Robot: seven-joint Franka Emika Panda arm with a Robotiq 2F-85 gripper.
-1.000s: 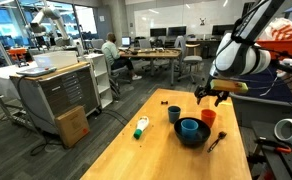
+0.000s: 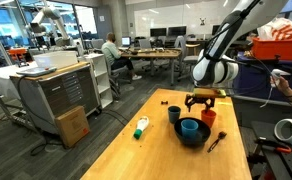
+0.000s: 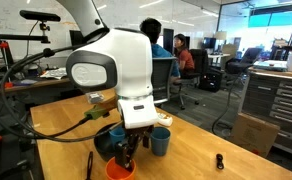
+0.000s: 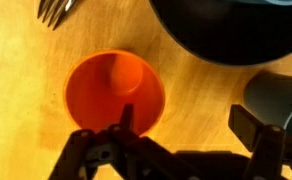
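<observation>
My gripper (image 2: 200, 106) hangs above the table near the orange cup (image 2: 208, 117), its fingers wide apart and empty. In the wrist view, the orange cup (image 4: 115, 93) is seen from above, with one fingertip (image 4: 125, 114) overlapping its right rim. A dark grey cup (image 4: 273, 98) shows at the right edge, near the other finger (image 4: 244, 124). The black pan (image 2: 193, 142) sits in front of the cups on the table, with a blue cup (image 2: 189, 130) in it. From the second exterior view, my gripper (image 3: 132, 143) appears above and behind the orange cup (image 3: 120, 171).
A fork (image 2: 218, 141) lies to the right of the pan. Further left is a white-and-green bottle (image 2: 141, 127). A small dark object (image 2: 164, 103) rests near the far edge. Much of the table's left side is clear.
Over the last second my gripper has travelled left across the table. The cups and pan have stayed put.
</observation>
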